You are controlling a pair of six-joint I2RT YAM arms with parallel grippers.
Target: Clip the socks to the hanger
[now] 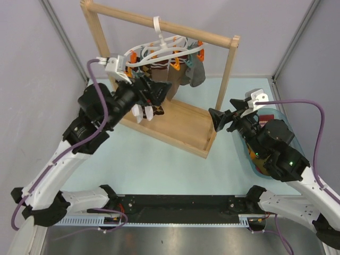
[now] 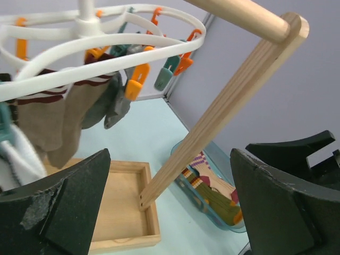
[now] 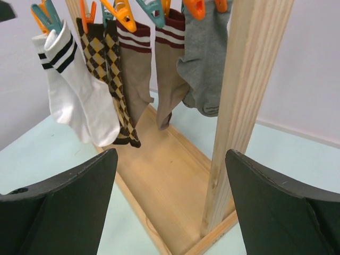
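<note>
The white hanger [image 1: 164, 49] hangs from the wooden bar, ringed with orange and teal clips. Clipped to it are white socks with black stripes [image 3: 79, 87], dark checkered socks [image 3: 123, 90], brown socks with striped cuffs [image 3: 171, 69] and grey socks [image 3: 204, 66]. My left gripper [image 1: 155, 94] is open in front of the hanger, partly covering the socks in the top view; in its own view nothing lies between its fingers. Right of the frame, my right gripper [image 1: 217, 121] stands open and empty, facing the right post.
A wooden stand [image 1: 229, 74] carries the hanger; its right post is close to my right gripper. A blue bin [image 2: 212, 204] on the right holds more coloured socks. The pale blue table [image 1: 175, 178] in front of the stand is clear.
</note>
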